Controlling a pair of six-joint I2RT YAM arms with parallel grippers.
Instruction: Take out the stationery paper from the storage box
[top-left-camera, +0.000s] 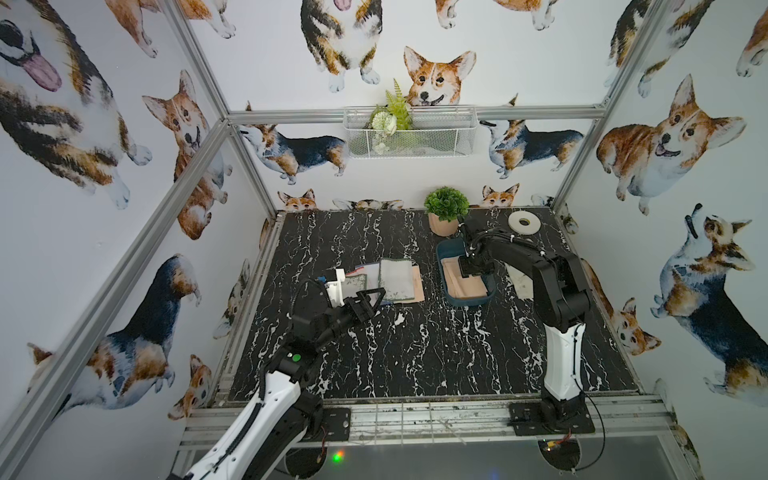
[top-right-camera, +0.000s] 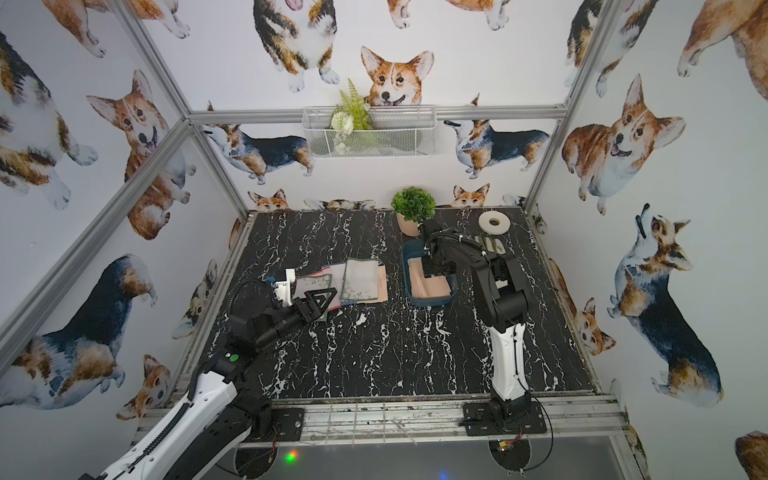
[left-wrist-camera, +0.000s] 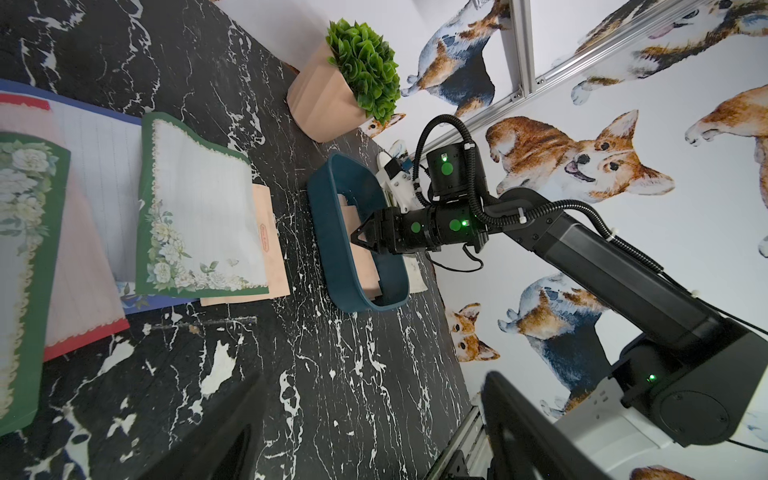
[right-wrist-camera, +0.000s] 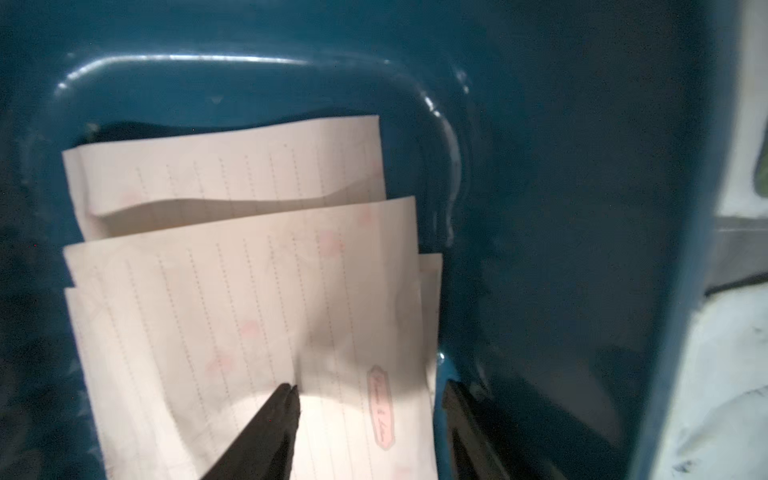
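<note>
The teal storage box (left-wrist-camera: 328, 224) sits right of centre on the table, holding several sheets of cream lined stationery paper (right-wrist-camera: 240, 312). My right gripper is down inside the box, open over the papers beside the inner wall, with nothing clearly held between its fingers. My left gripper (top-left-camera: 372, 296) is open above the table at the left, by an overlapping group of patterned papers (left-wrist-camera: 200, 200) with green, red and blue borders.
A potted plant (left-wrist-camera: 328, 96) stands behind the box. A white tape roll (top-left-camera: 524, 222) lies at the back right, and light papers (top-left-camera: 520, 284) lie right of the box. The front of the table is clear.
</note>
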